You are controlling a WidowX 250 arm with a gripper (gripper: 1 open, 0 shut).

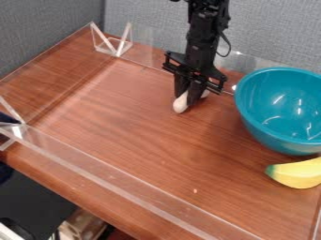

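Observation:
My black gripper (191, 80) hangs at the back middle of the wooden tabletop, shut on a pale white oblong object (181, 103), whose lower end shows beneath the fingers. The rest of that object is hidden by the gripper. A blue bowl (277, 112) stands to the right of the gripper, and a yellow banana (298, 174) lies in front of the bowl at the right.
Clear plastic rails edge the wooden table (126, 159), with white corner brackets at back left and left. A grey wall stands behind. The middle and front of the tabletop are clear.

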